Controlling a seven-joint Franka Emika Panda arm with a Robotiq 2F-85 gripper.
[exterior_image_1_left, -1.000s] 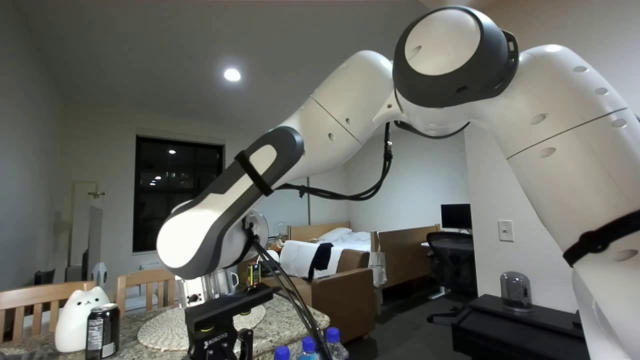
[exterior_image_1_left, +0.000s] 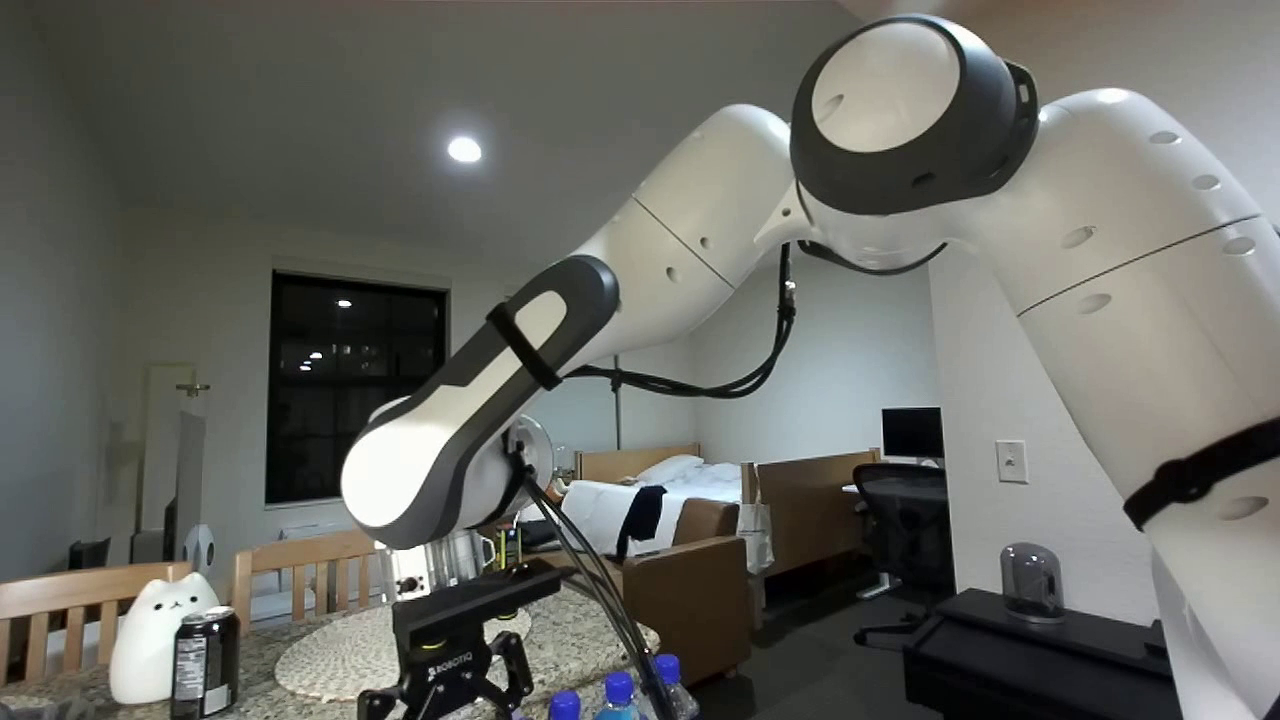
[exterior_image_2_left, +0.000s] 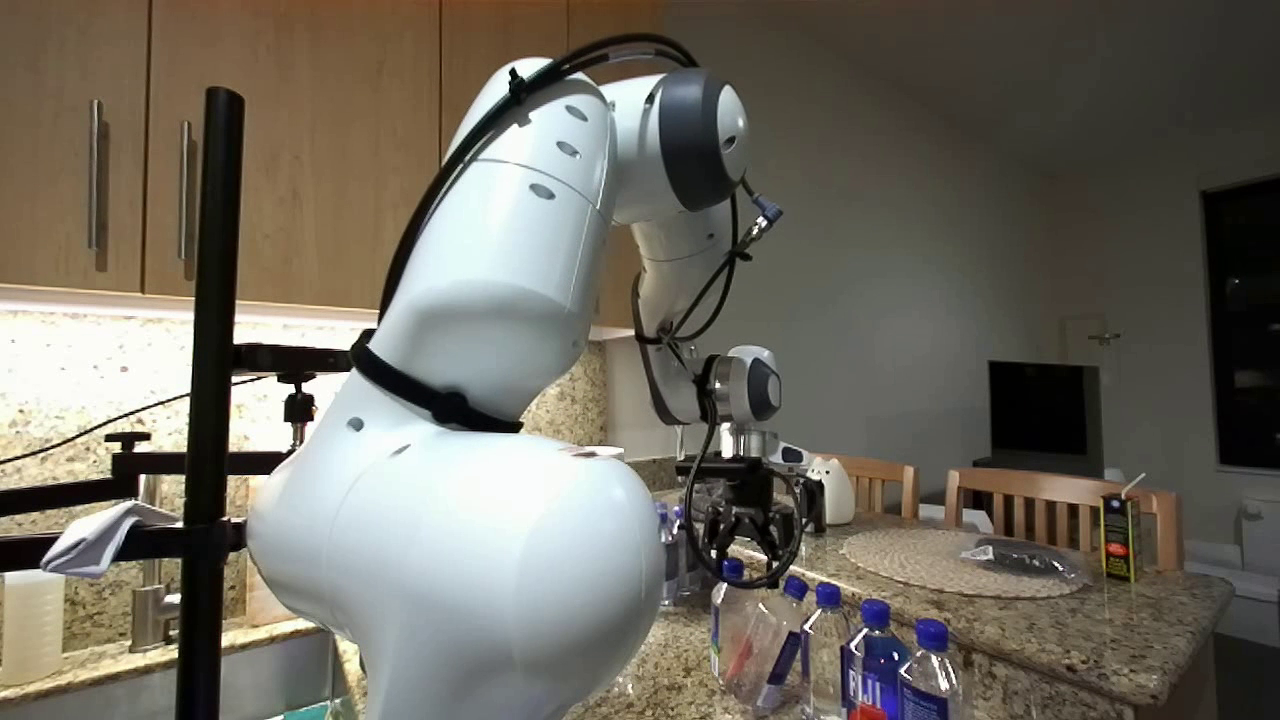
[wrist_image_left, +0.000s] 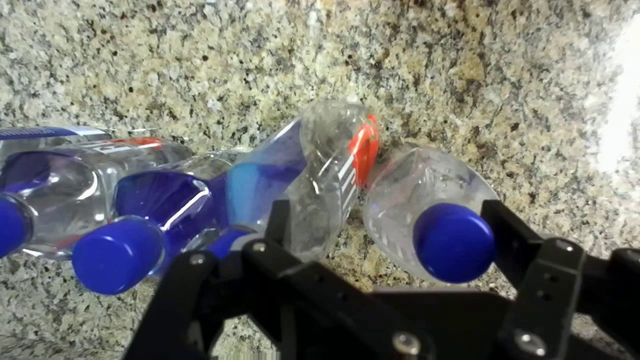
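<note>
My gripper is open above a row of clear water bottles with blue caps. In the wrist view, the end bottle (wrist_image_left: 414, 171) lies between the fingertips, its cap close to the right one. A neighbouring tilted bottle (wrist_image_left: 333, 198) with a red mark passes partly under the left fingertip; whether they touch I cannot tell. From exterior view 2, the gripper (exterior_image_2_left: 750, 546) is over the row's far end, where the tilted bottle (exterior_image_2_left: 764, 648) leans beside the end bottle (exterior_image_2_left: 723, 624). Exterior view 1 shows the spread gripper (exterior_image_1_left: 446, 700) but hides most of the bottles.
Several more bottles (exterior_image_2_left: 873, 660) continue the row nearer exterior view 2. A raised granite counter (exterior_image_2_left: 1116, 618) runs behind it, bearing a round woven mat (exterior_image_2_left: 882, 558), a drink carton (exterior_image_2_left: 1119, 538) and a white cat figure (exterior_image_1_left: 156, 642). Bare granite (wrist_image_left: 360, 48) borders the bottles.
Over the last second, my gripper has risen and shifted right in exterior view 1, bringing more of its fingers into sight. The bottle caps visible there look almost unmoved.
</note>
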